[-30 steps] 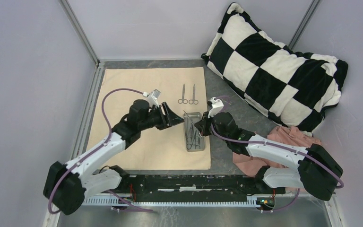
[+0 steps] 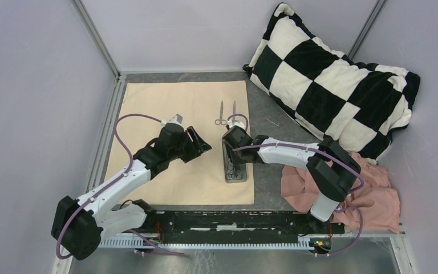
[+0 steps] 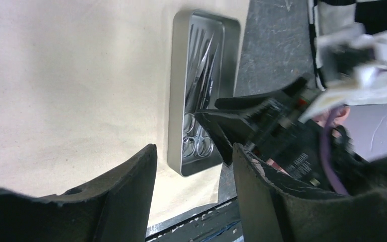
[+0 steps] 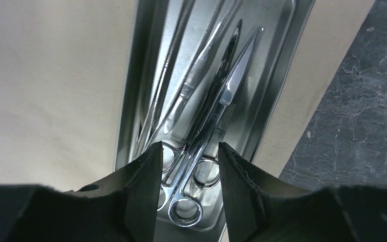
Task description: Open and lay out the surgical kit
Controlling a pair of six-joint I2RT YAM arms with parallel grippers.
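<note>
The steel tray (image 2: 235,177) (image 3: 176,91) (image 4: 274,88) holds several scissors and slim instruments (image 4: 227,96) on the beige cloth (image 2: 171,105). Two pairs of scissors (image 2: 221,114) lie side by side on the cloth above it in the top view. My right gripper (image 2: 234,157) is over the tray, fingers open above the scissor handles, nothing visibly held. My left gripper (image 2: 201,144) hangs left of the tray, fingers apart and empty. The right arm hides part of the tray in the top and left wrist views.
A checkered cushion (image 2: 331,85) fills the back right, and pink fabric (image 2: 376,200) lies at the front right. Bare cloth is free at the back left. Walls enclose the workspace.
The right arm has swung inward and tilted over the tray. An instrument seen raised at the right gripper earlier is no longer visible there. The left gripper has drawn slightly leftward.
</note>
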